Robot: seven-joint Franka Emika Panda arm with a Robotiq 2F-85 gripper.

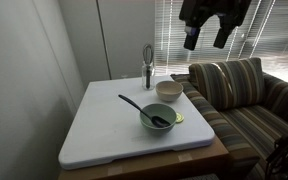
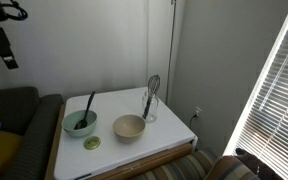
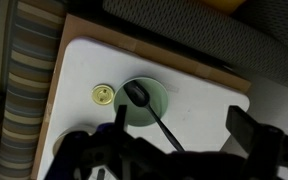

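Observation:
High over the table, my gripper hangs with its two fingers spread wide and nothing between them. In the wrist view, fingers show at the left and at the right, far above the white tabletop. Below stands a pale green bowl near the table's front, holding a black ladle whose handle leans out over the rim. A beige bowl is farther back, empty as far as I can see. Between the two bowls lies a small yellow-green round item.
A clear jar with a whisk stands at the table's back edge. The left half of the white table is bare. A striped sofa borders the table on the right.

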